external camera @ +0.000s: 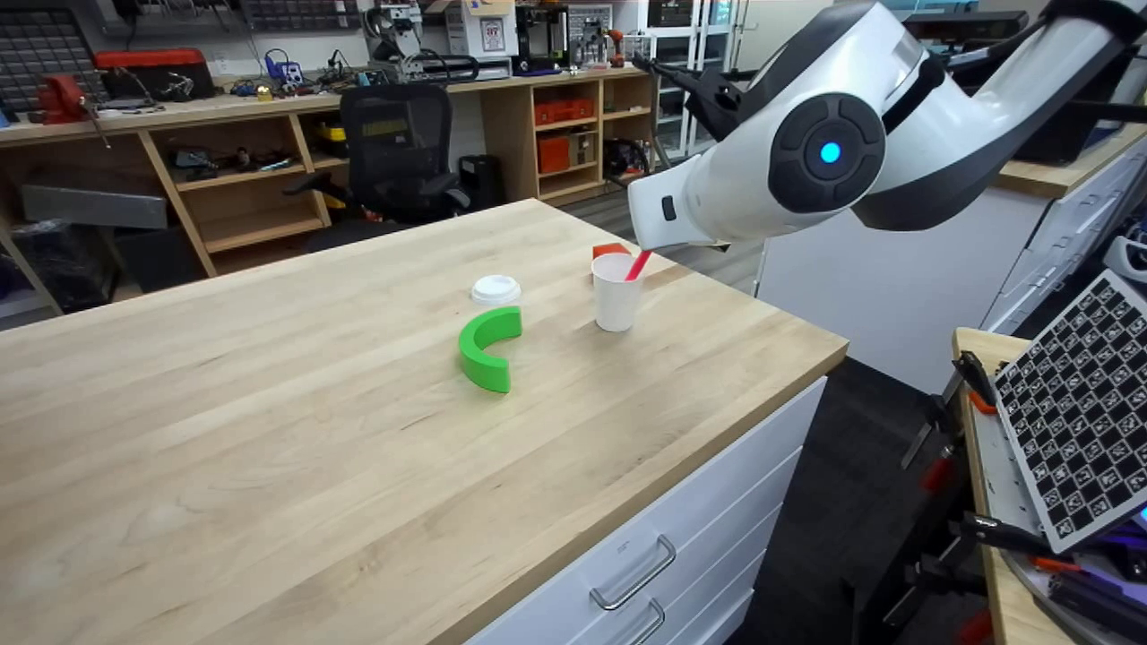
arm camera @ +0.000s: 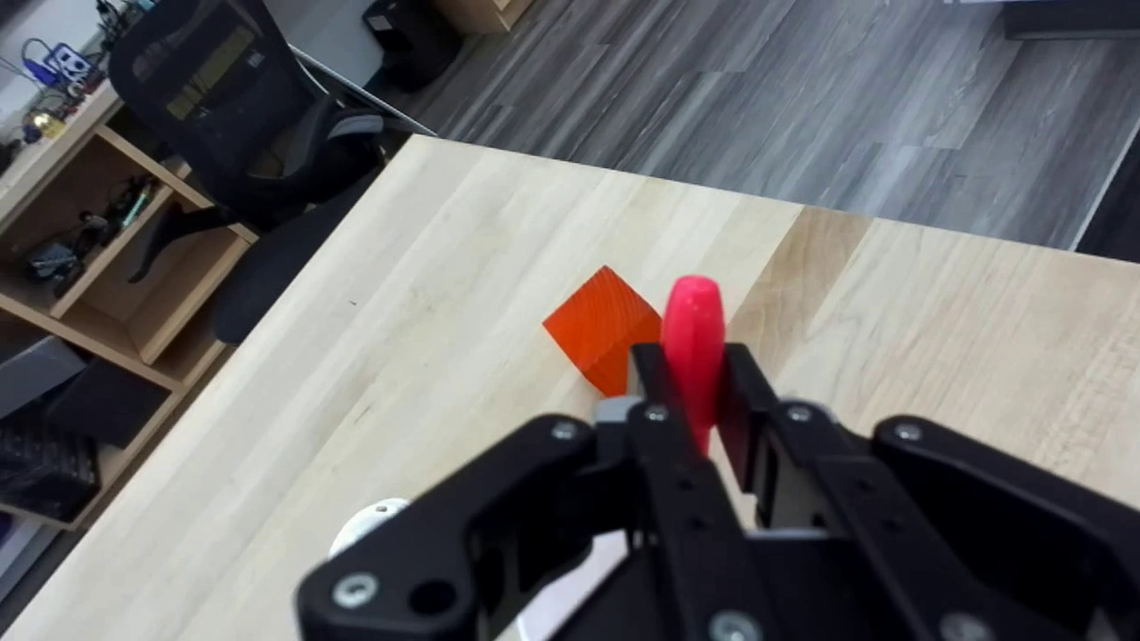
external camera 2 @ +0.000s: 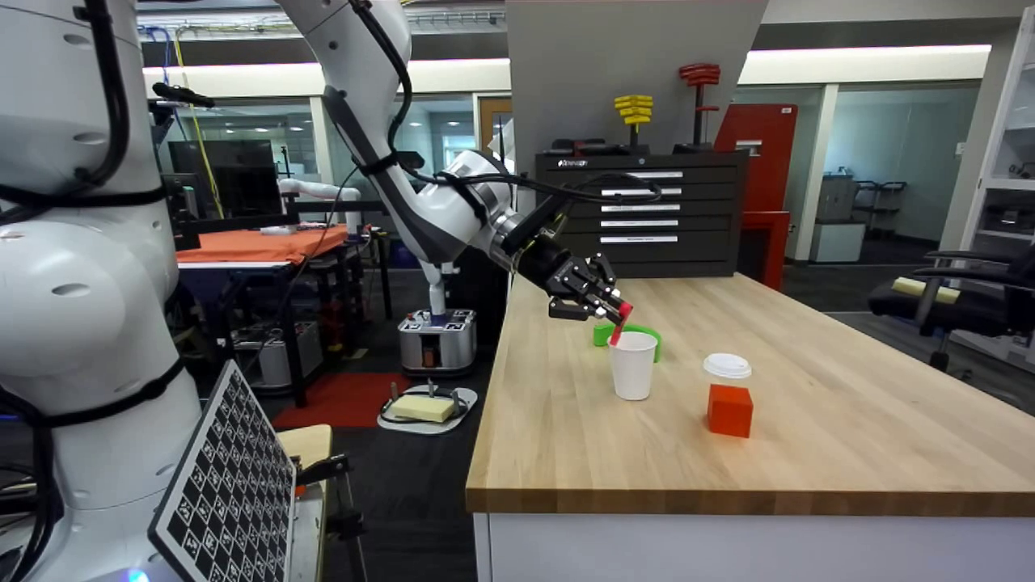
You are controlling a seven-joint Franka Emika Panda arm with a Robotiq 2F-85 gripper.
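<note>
A slim red stick (arm camera: 696,347) is pinched between the black fingertips of my gripper. In exterior view 2 the gripper (external camera 2: 613,310) hangs just above a white paper cup (external camera 2: 632,369), and the red stick (external camera 2: 621,325) slants down to the cup's mouth. Exterior view 1 has the stick (external camera: 639,264) leaning, its lower end at or inside the rim of the upright cup (external camera: 617,301). How deep that end sits is hidden. My arm covers the fingers in that view.
Near the cup stand an orange-red block (external camera 2: 729,411) and a white lid-like piece (external camera 2: 728,365). A green half-ring (external camera: 486,350) lies on the wooden table (external camera: 269,430). Much of the tabletop is bare; its edge runs close to the cup.
</note>
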